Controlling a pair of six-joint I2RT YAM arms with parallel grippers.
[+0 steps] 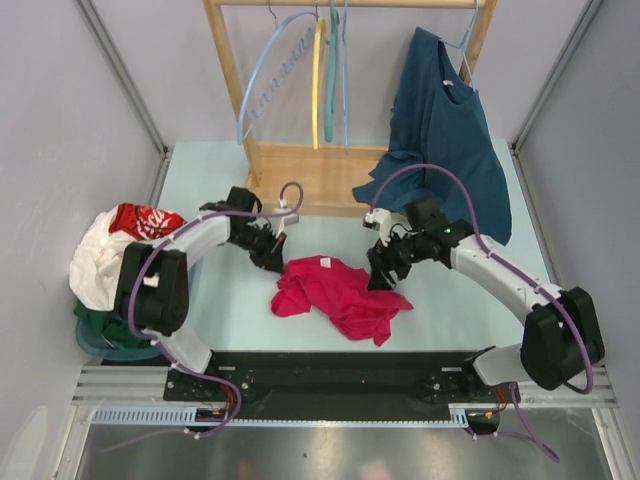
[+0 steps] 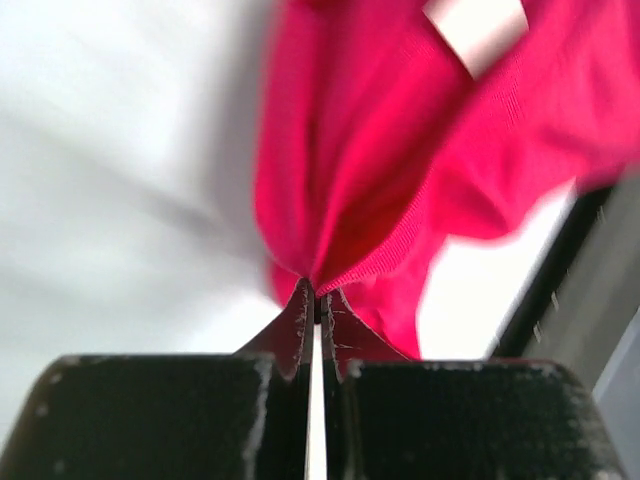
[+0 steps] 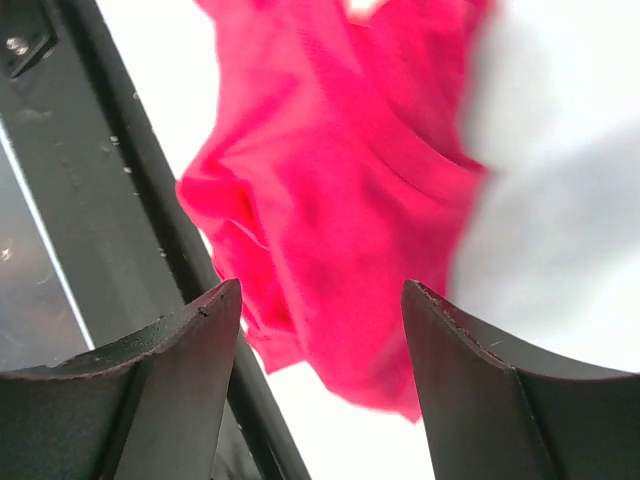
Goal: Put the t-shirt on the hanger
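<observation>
The red t-shirt (image 1: 335, 295) lies spread in folds on the pale table, with a small white label near its top. My left gripper is shut on the shirt's edge at its left end, the cloth rising from the fingertips. My right gripper hangs over the shirt's right part, its fingers parted with the red cloth beneath; whether any is between them is not clear. Several empty hangers, among them a yellow one (image 1: 316, 80) and a teal one (image 1: 331, 80), hang from the wooden rack.
A blue garment (image 1: 430, 150) hangs on the rack (image 1: 300, 175) at the back right, draping to the table. A tub (image 1: 110, 345) of piled white, red and green cloths stands at the left. Bare table (image 1: 210, 310) shows either side of the shirt; the dark front edge is close to it.
</observation>
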